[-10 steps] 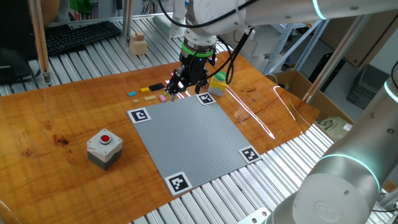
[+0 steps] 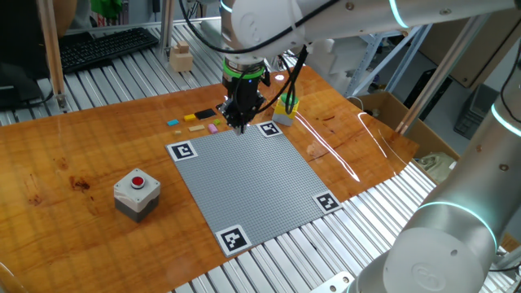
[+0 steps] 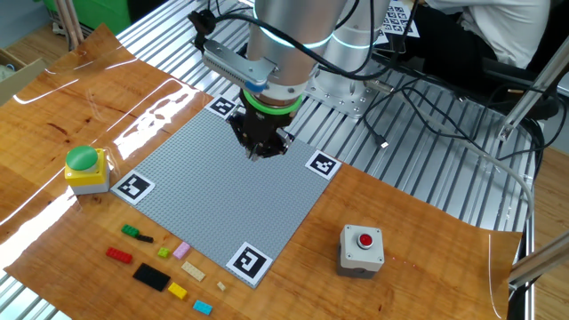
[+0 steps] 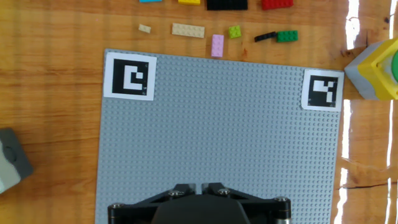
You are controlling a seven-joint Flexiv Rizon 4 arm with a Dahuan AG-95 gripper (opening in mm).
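My gripper hangs over the grey studded baseplate (image 4: 217,137), its fingers drawn together and nothing showing between them. In exterior view 2 the gripper (image 3: 253,156) is above the plate's far part, clear of the bricks. Loose bricks lie on the wood along one plate edge: a pink brick (image 4: 217,45) at the edge, a tan brick (image 4: 188,30), a lime brick (image 4: 234,31), a dark green brick (image 4: 287,36), a thin black piece (image 4: 265,37) and a small tan piece (image 4: 145,28). Beyond are red (image 3: 119,255), black (image 3: 151,276), yellow (image 3: 178,291) and blue (image 3: 203,308) bricks.
A grey box with a red button (image 2: 137,195) stands beside the plate. On the opposite side is a yellow box with a green button (image 3: 87,171). Square markers sit on the plate's corners; the rest of its visible surface is bare.
Over the last second the gripper has shifted slightly left in exterior view 1. Its fingers, spread apart before, have come together. Bricks and plate look unmoved.
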